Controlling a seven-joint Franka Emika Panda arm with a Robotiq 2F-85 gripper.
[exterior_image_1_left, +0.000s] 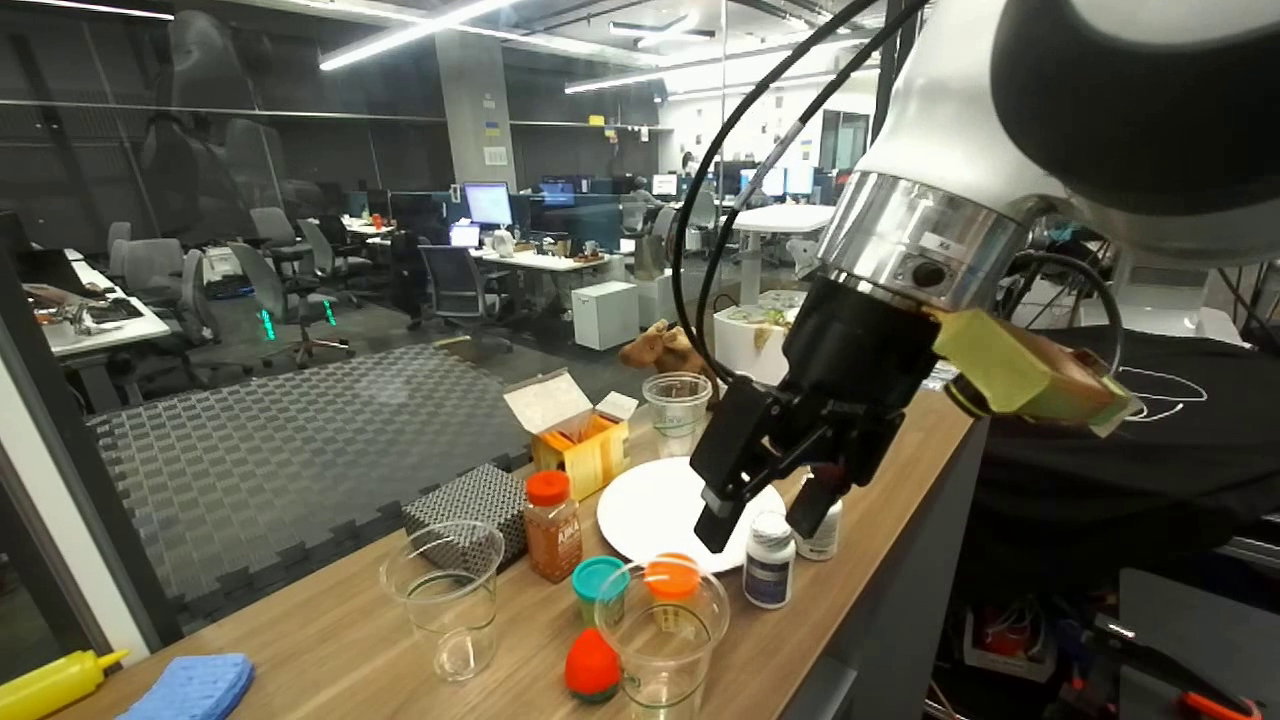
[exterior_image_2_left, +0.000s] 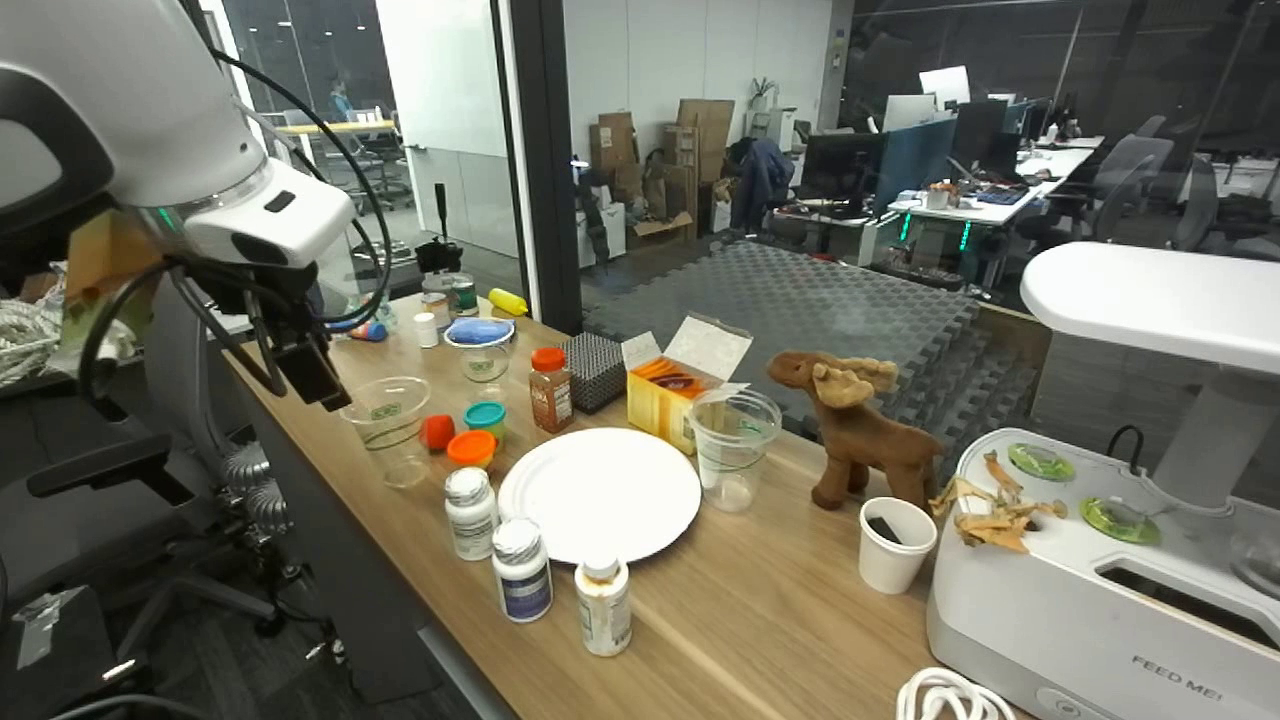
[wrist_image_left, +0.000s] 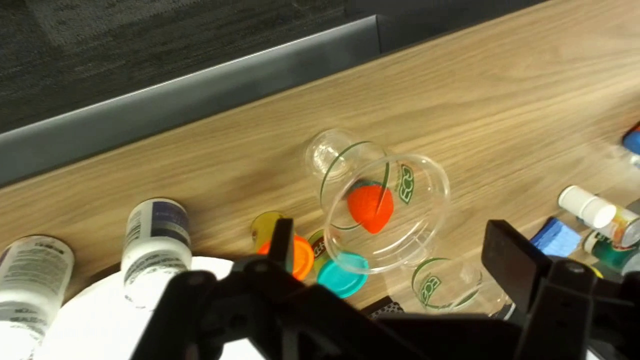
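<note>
My gripper is open with nothing between its fingers, the two dark fingertips well apart in the wrist view. Past them on the counter, a clear plastic cup (wrist_image_left: 406, 183) with a green logo stands in the gap's line of sight. Through its wall shows a red toy (wrist_image_left: 370, 207); exterior view 2 has this toy beside the cup (exterior_image_2_left: 390, 420). Close by are an orange-lidded tub (wrist_image_left: 301, 258) and a teal-lidded tub (wrist_image_left: 343, 276). A second clear cup (exterior_image_1_left: 453, 618) stands farther left in exterior view 1. The gripper is above the counter, apart from these objects.
A white plate (exterior_image_2_left: 600, 492) lies mid-counter, with several white bottles (exterior_image_2_left: 524, 574) along its near side. A red-capped jar (exterior_image_2_left: 551, 394), open yellow box (exterior_image_2_left: 662, 402), third cup (exterior_image_2_left: 728, 462) and toy moose (exterior_image_2_left: 864, 432) line the far side. Bare wood lies right of the bottles.
</note>
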